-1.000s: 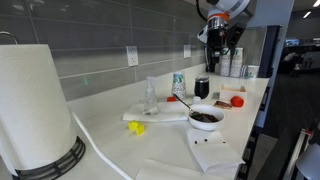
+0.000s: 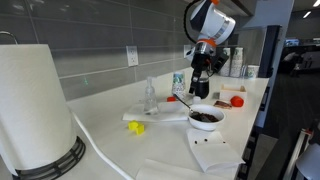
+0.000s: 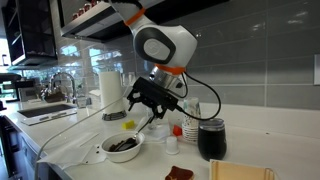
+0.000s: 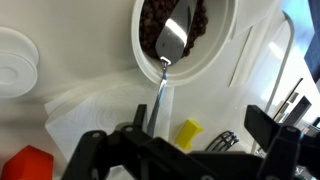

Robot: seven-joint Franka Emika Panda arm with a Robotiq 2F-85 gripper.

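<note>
A white bowl (image 2: 207,124) holding dark brown pieces stands on the counter; in the wrist view the bowl (image 4: 197,84) is at the top. A metal spoon (image 4: 172,42) rests in it, head on the brown pieces, its handle reaching over the rim toward the lower middle. My gripper is open above the counter, its fingers (image 4: 262,128) wide apart. The spoon handle appears in the gap between them, but I cannot tell how far below. From outside, the gripper (image 2: 202,76) hangs over the area behind the bowl, apart from it.
A white cloth or paper (image 4: 90,118) lies under the handle end. Nearby are a yellow item (image 2: 136,127), a clear bottle (image 2: 150,98), a dark cup (image 3: 211,139) and a small white container (image 3: 172,146). A paper towel roll (image 2: 38,105) stands at the near left.
The arm has come down and somewhat to the left, toward the bowl, over the last second. The bowl and the other items on the counter have stayed put.
</note>
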